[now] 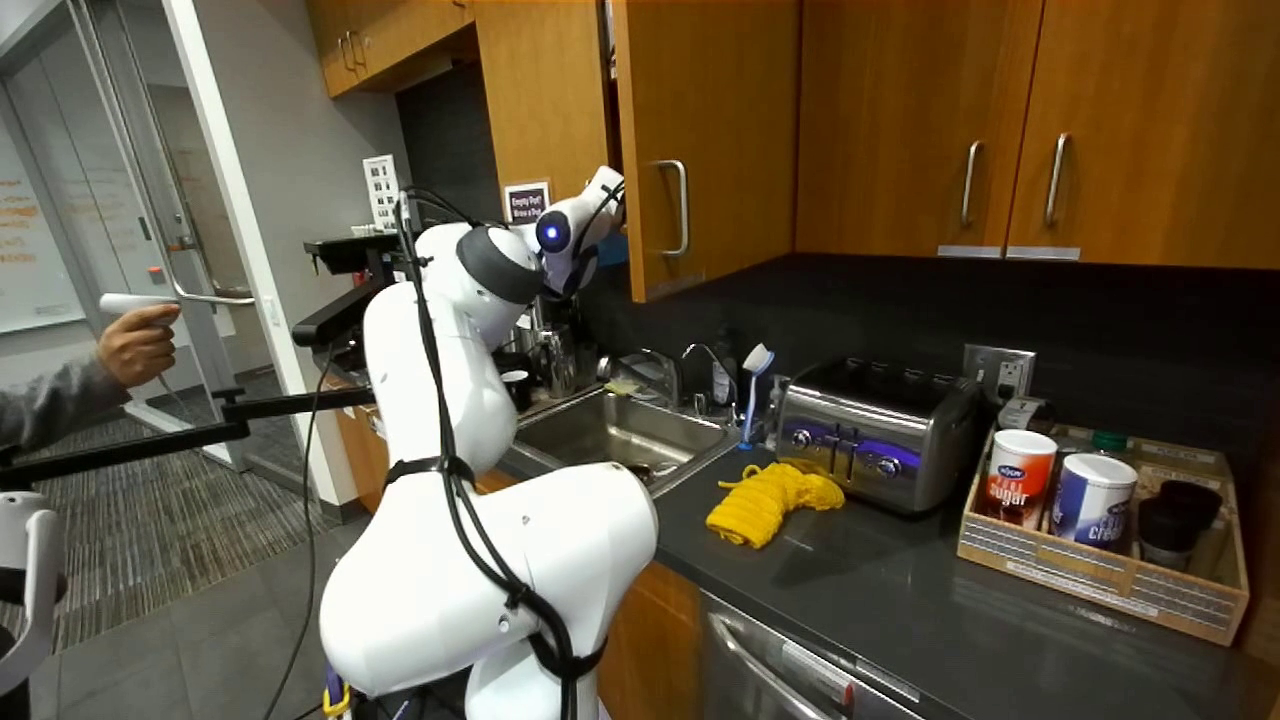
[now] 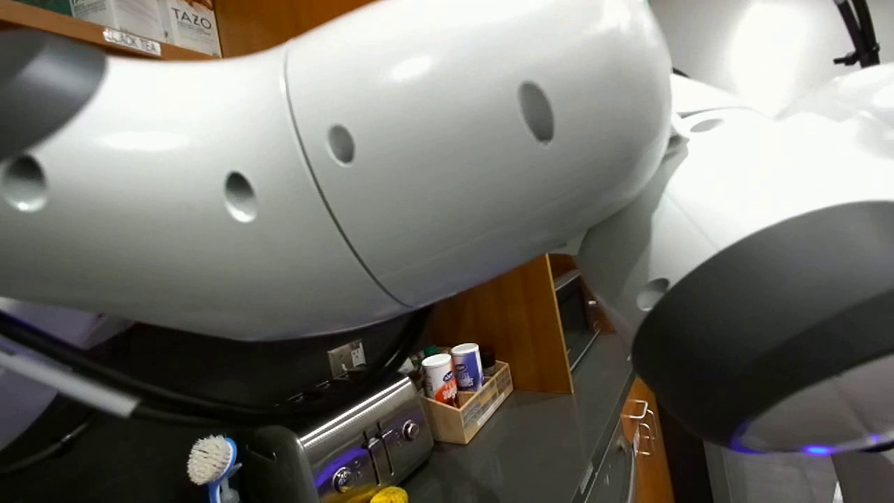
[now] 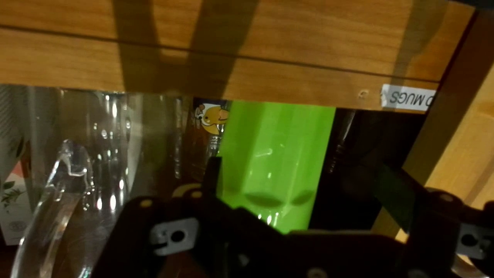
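Note:
In the wrist view my gripper is open, one finger on each side of a bright green cup (image 3: 278, 153). A dark gap shows between the cup and the right-hand finger; whether the left-hand finger touches the cup I cannot tell. The cup stands in a cupboard, by a wooden shelf edge (image 3: 296, 83) with an upside-down MUGS label (image 3: 407, 98). To the left is a clear pitcher (image 3: 109, 157) with a handle. In exterior view 1 an open cupboard door (image 1: 720, 108) hides the gripper itself; only the arm's wrist (image 1: 588, 222) shows.
A wooden side panel (image 3: 456, 134) bounds the cupboard space on the right in the wrist view. Below the cupboards are a sink (image 1: 618, 426), a yellow cloth (image 1: 774, 502), a toaster (image 1: 882, 432) and a box (image 1: 1110, 576) of canisters. The front counter has a yellow cloth, a toaster and a box of canisters on it.

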